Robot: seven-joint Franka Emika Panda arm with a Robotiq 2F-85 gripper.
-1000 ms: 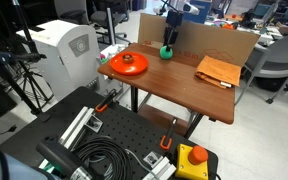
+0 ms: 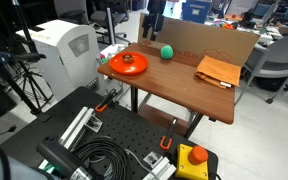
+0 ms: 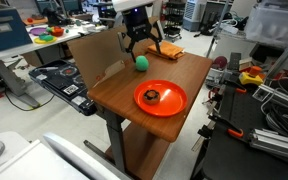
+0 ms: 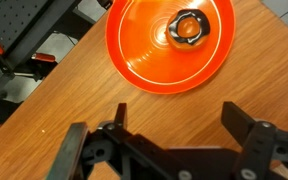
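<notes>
An orange-red plate (image 2: 139, 68) lies on the wooden table, holding a small brown, ring-like object (image 4: 189, 27) with a dark, shiny top. Beside the plate, towards the back of the table, stands a green rounded object (image 3: 142, 63). My gripper hangs above the table, its fingers wide apart and nothing between them. In the wrist view the plate fills the top, beyond the fingertips. The green object is out of sight there. An orange cloth (image 2: 219, 71) lies flat at the table's far right.
A low brown panel (image 2: 199, 39) stands along the back edge of the table. The table's front middle (image 2: 179, 88) is clear. Off the table are a black cart with coiled cable (image 2: 102, 155) and a yellow box with a red button (image 2: 193, 160).
The gripper has moved left in exterior view 1, from over the green object towards the plate side, and stands higher. The green object, plate and cloth stay put.
</notes>
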